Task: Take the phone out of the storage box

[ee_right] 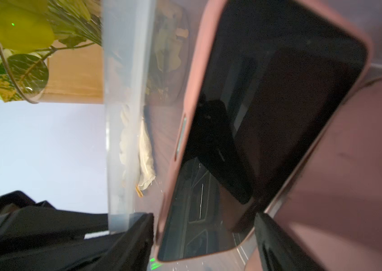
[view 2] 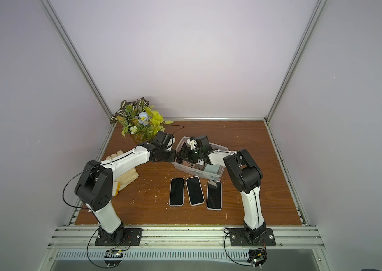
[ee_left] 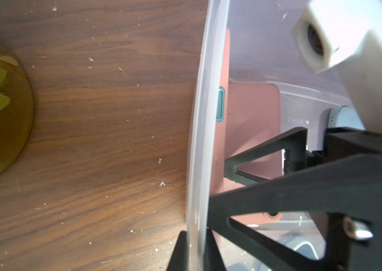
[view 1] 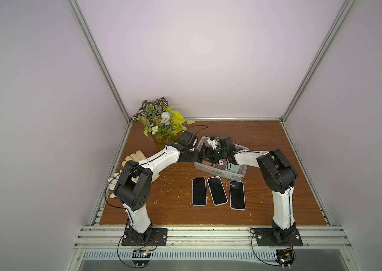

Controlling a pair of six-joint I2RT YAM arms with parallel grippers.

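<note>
The clear storage box (view 1: 218,173) stands centre, behind three phones lying on the table. A pink-cased phone (ee_right: 272,113) is upright or tilted against the box's left wall, with another pink phone (ee_left: 252,113) lying flat beside it. My left gripper is shut on the box's left wall. My right gripper is inside the box, part open, its fingers either side of the tilted phone's lower end; whether they touch it is unclear.
A flower pot (view 1: 164,140) stands behind-left of the box, beige gloves (view 2: 127,178) lie left, and phones (view 1: 199,192) lie in front. The table's back right is clear.
</note>
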